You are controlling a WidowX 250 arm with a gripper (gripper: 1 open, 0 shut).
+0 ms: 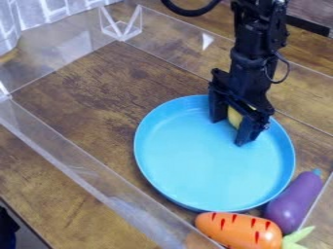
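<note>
My black gripper [240, 115] reaches down from the top over the back rim of a round blue plate [208, 160]. A small yellow object [236, 118] sits between its fingers, largely hidden by them, so I cannot tell whether they grip it or only surround it.
A purple eggplant [294, 202] and an orange carrot toy [240, 228] lie at the lower right, beside the plate. Clear plastic walls [92, 185] border the wooden surface [92, 97], whose left part is bare.
</note>
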